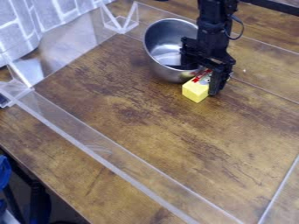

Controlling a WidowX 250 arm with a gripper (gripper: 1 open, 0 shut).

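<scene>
A yellow block [195, 91] with some red and pale detail on top lies on the wooden table, against the front right of a steel bowl [163, 50]. My black gripper [205, 76] reaches down from the top over the bowl's right side, its tip low at the block. Whether its fingers are open or shut on the block is hard to tell.
Clear plastic walls [73, 135] edge the table at the left and front. A white crumpled cloth [52, 26] is at the top left, a blue object [5, 172] at the left edge. The middle of the wooden table [140, 149] is clear.
</scene>
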